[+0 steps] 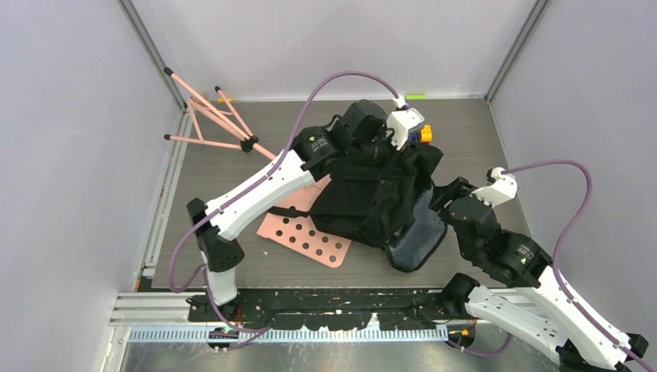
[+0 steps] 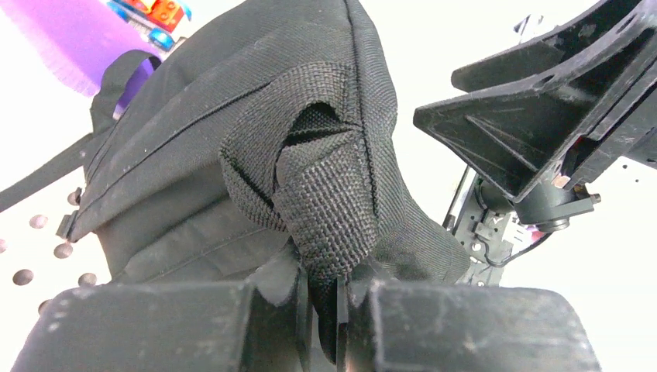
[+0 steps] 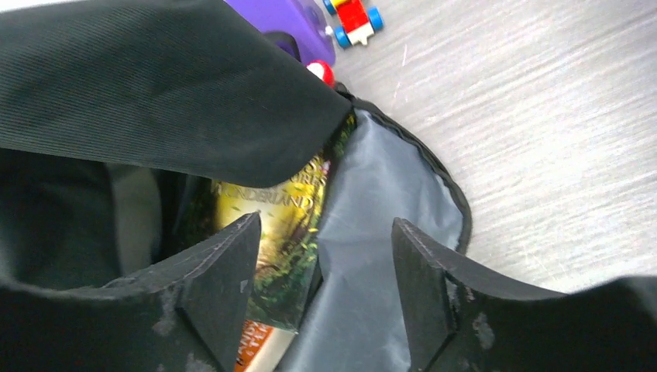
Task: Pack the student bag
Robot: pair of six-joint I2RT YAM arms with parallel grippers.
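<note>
A black bag (image 1: 360, 209) lies on a pink perforated board (image 1: 302, 244), its grey-lined flap (image 3: 387, 194) folded out to the right. In the right wrist view a book with yellow cover (image 3: 267, 217) and an orange-and-white item (image 3: 259, 345) show inside. My left gripper is shut on the bag's black webbing strap (image 2: 321, 198) at the upper part of the bag. My right gripper is over the flap and bag opening, fingers apart, with nothing seen held between them.
A purple item (image 3: 314, 31), a small toy vehicle (image 3: 352, 19) and a red-capped object (image 3: 324, 71) sit beyond the bag. A pink folding stand (image 1: 209, 108) lies at back left. Bare table shows on the right.
</note>
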